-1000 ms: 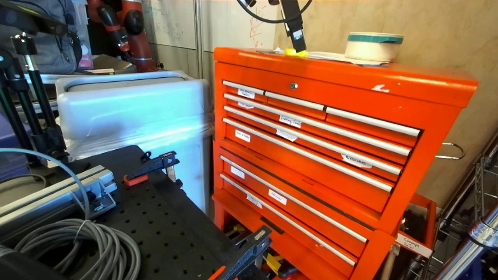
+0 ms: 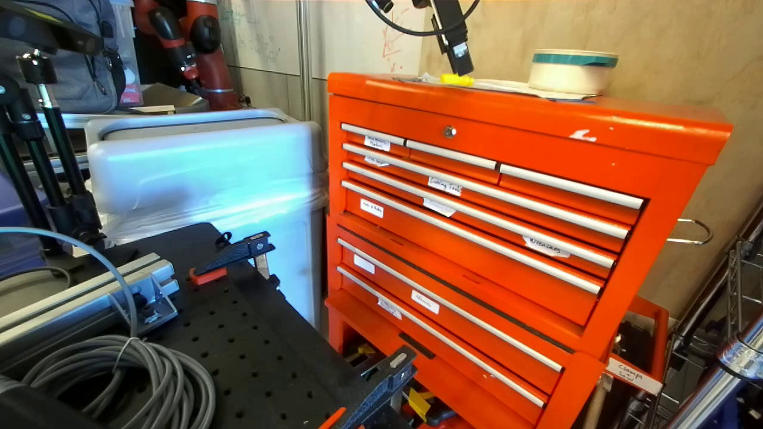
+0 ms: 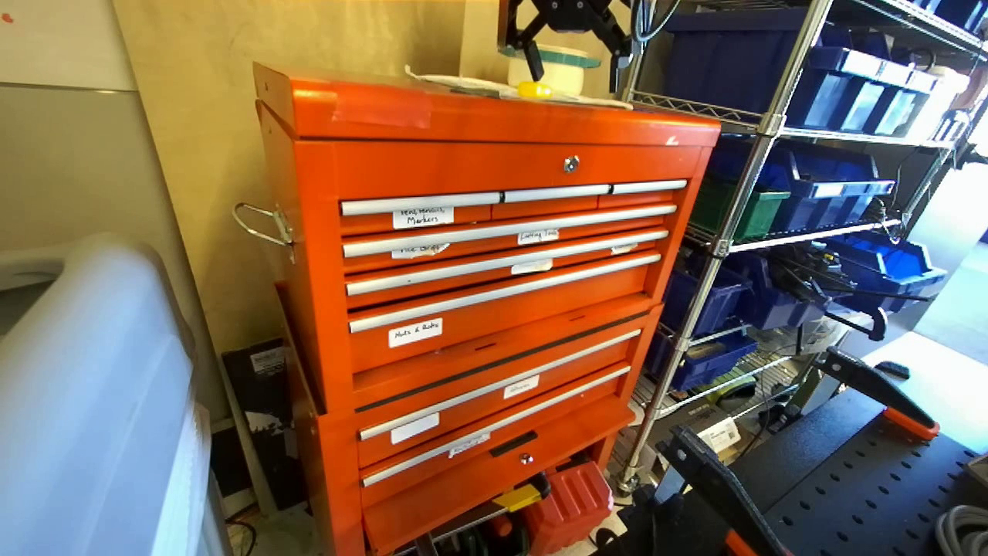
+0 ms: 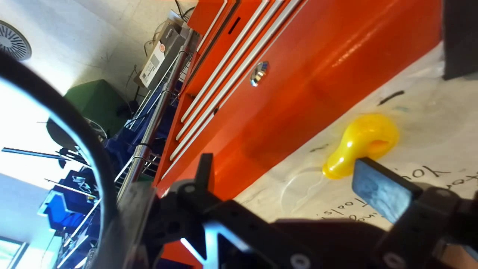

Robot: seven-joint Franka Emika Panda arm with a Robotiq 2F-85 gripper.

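Note:
A glossy yellow object (image 4: pixel 369 134), rounded and narrowing to one end, rests on a white sheet with handwriting (image 4: pixel 448 116) on top of the orange tool chest (image 3: pixel 500 125). Just above the chest top, my gripper (image 3: pixel 575 78) stands open, its fingers spread wide and nothing between them. In the wrist view one fingertip (image 4: pixel 381 188) appears close beside the yellow object; whether they touch cannot be told. The other finger (image 4: pixel 205 170) appears over the chest's front edge. From the side, the yellow object (image 2: pixel 457 79) shows just under my gripper (image 2: pixel 461 70).
A white tub with a green rim (image 2: pixel 572 71) stands on the chest top near the wall. All the chest's drawers are closed. Wire shelving (image 3: pixel 769 120) with blue bins rises beside the chest. Clamps and coiled cable (image 2: pixel 157 379) occupy the black perforated table (image 2: pixel 243 336).
My gripper has risen a little and shifted slightly right in exterior view 1. The yellow object still lies on the chest top, nearly in the same place.

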